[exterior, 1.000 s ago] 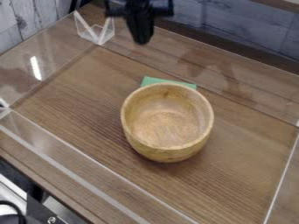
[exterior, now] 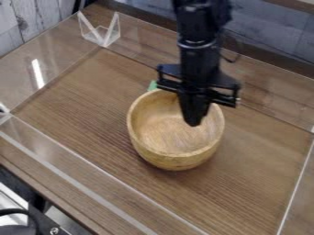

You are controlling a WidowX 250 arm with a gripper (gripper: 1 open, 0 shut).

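My dark gripper (exterior: 194,106) hangs over the back half of a round, pale wooden bowl (exterior: 172,147), its lower tip at or just inside the bowl's opening. It looks shut, with nothing visible between its fingers. A small green item (exterior: 153,85) shows behind the bowl at its back left, mostly hidden by the gripper's body. The inside of the bowl that is in view is empty.
The wooden tabletop (exterior: 86,124) is clear to the left, right and front of the bowl. A clear V-shaped holder (exterior: 101,32) stands at the back left. Dark cables lie at the lower left edge.
The arm has come forward and down from the back of the table to over the bowl, now covering most of the green item. The bowl looks unmoved.
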